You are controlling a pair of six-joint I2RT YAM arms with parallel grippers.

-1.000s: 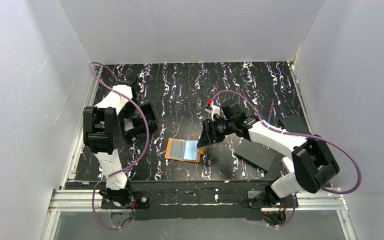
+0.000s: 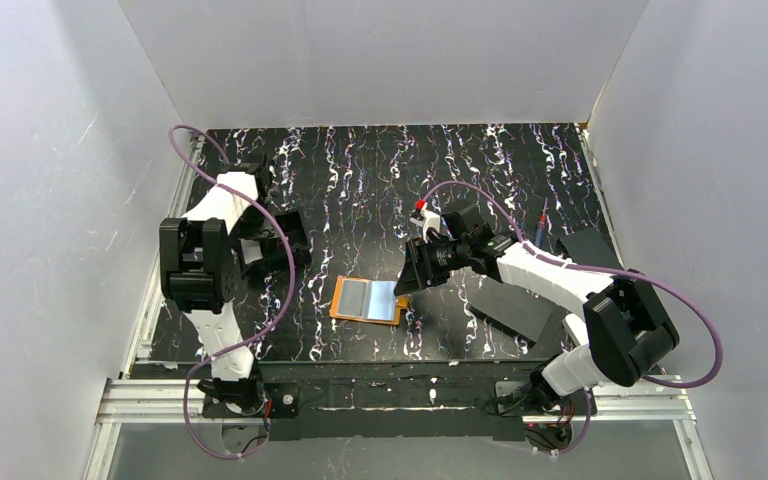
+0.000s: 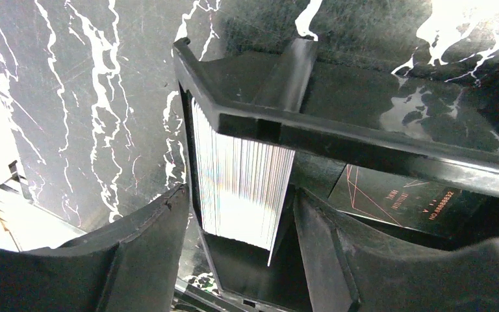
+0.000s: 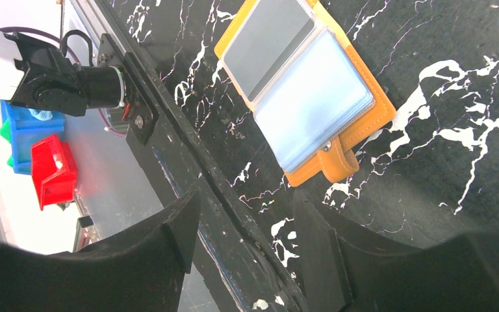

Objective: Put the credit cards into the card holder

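Observation:
A thick stack of cards [image 3: 243,182] stands on edge in the left compartment of a black box [image 3: 390,140], in the left wrist view. My left gripper is part open above it, one finger on each side of the stack; whether either finger touches the cards cannot be made out. A black card with red lines and gold print [image 3: 403,201] lies in the neighbouring compartment. The card holder [image 4: 315,101], orange with clear sleeves, lies spread open on the table. Near its snap-strap end, my right gripper hovers open with nothing between its fingers.
Dark flat panels [image 2: 522,310] lie under and beside the right arm. A pen [image 2: 541,222] rests at the right. The back middle of the marble-patterned table [image 2: 360,190] is clear. Blue and red bins [image 4: 53,170] stand beyond the table edge.
The right arm and the card holder have stayed put.

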